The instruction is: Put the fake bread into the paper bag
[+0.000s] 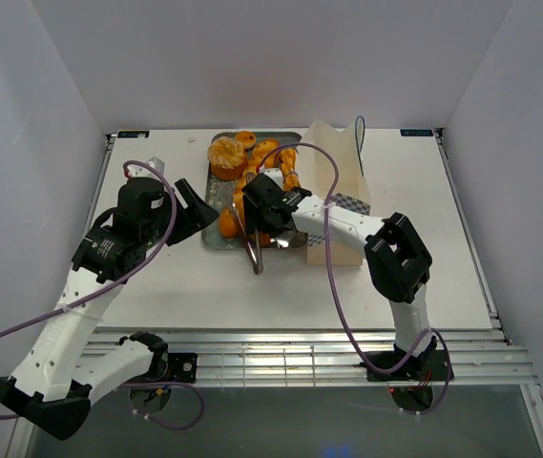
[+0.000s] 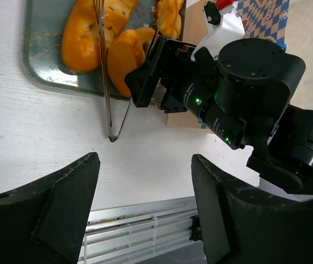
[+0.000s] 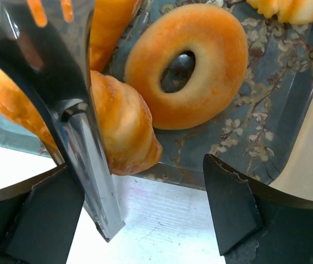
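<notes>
Several fake breads lie on a dark tray (image 1: 216,240), among them a round bread (image 1: 227,223) and a bagel (image 3: 222,71). Metal tongs (image 1: 256,256) reach past the tray's front edge; in the right wrist view the tongs (image 3: 97,176) are against the left finger (image 3: 46,212). That right gripper has its fingers apart, with a clear gap from the tongs to the other finger. My left gripper (image 1: 202,208) is open and empty at the tray's left side. The paper bag (image 1: 321,176), partly behind the right arm, stands upright at the tray's right.
The right arm (image 2: 255,77) crosses in front of the bag and covers part of the tray. Bare white table (image 1: 195,296) lies in front of the tray, with a metal rail (image 1: 271,358) along the near edge.
</notes>
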